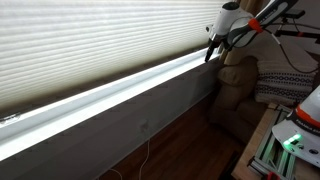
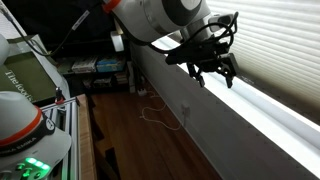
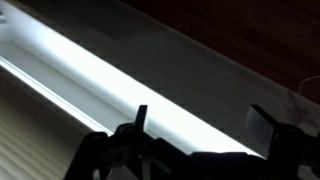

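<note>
My gripper (image 1: 211,50) hangs by the long white window sill (image 1: 120,92), toward its far right end in the first exterior view. In the second exterior view the gripper (image 2: 213,76) is beside the sill, its fingers apart. The wrist view looks down on the bright sill (image 3: 110,85), with the open gripper at the bottom and nothing between its fingertips. A pale pleated blind (image 1: 100,45) covers the window above the sill.
A brown armchair (image 1: 236,95) with a patterned cushion stands at the right. Books on a shelf (image 2: 90,68) are at the back left. A white cable (image 1: 146,150) runs from the wall to the wooden floor, which is otherwise mostly clear.
</note>
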